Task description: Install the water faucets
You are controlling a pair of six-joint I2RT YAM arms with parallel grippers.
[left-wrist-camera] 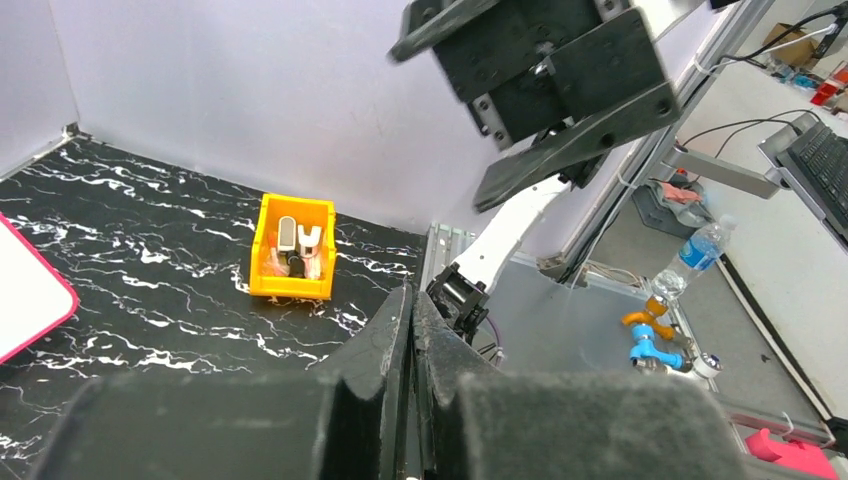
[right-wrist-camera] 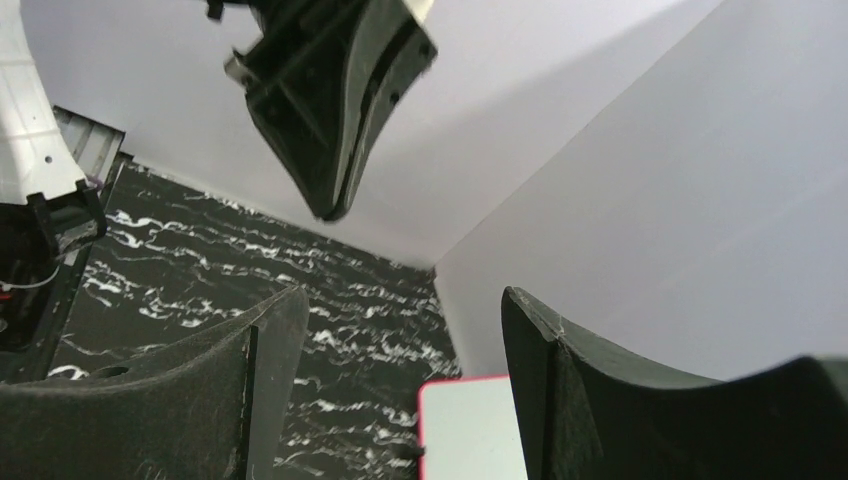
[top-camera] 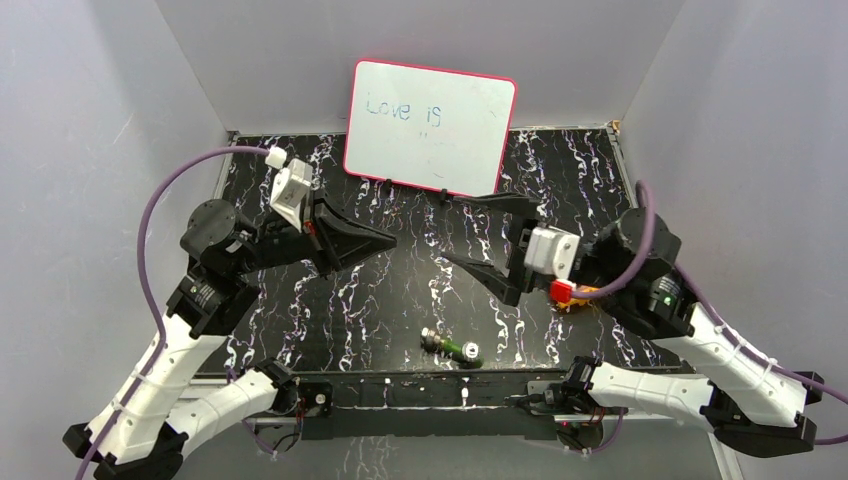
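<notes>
The green faucet (top-camera: 452, 347) with metal ends lies near the front edge of the black marbled table (top-camera: 400, 310), well apart from both hands. In the top view my left gripper (top-camera: 394, 241) is raised at centre left, its fingertips pressed together. From the left wrist view, the fingers (left-wrist-camera: 385, 340) meet along a thin seam and hold nothing. My right gripper (top-camera: 445, 227) faces it from the right, fingers spread wide. Only bare table, a corner of the whiteboard and the other gripper show between the right fingers in the right wrist view.
A whiteboard (top-camera: 430, 125) with a red rim leans at the back. An orange bin (left-wrist-camera: 292, 290) with small parts sits at the table's right, partly behind the right arm from above. Bare table surrounds the faucet.
</notes>
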